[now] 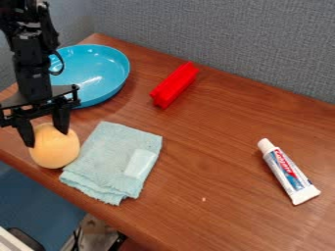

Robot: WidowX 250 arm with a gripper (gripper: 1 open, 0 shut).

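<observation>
My black gripper [45, 131] reaches down at the left edge of the table, its fingers at the top of a round pale-orange object [55, 149]. Whether the fingers are closed on it or only around it is hard to tell. The orange object sits at the table's edge, beside a folded light-blue cloth [112, 163]. A blue plate [98, 67] lies behind the gripper, partly hidden by the arm.
A red block [174, 85] lies right of the plate, and a toothpaste tube [288, 172] lies at the right. The middle of the wooden table [210, 137] is clear. The table's edge drops away at lower left.
</observation>
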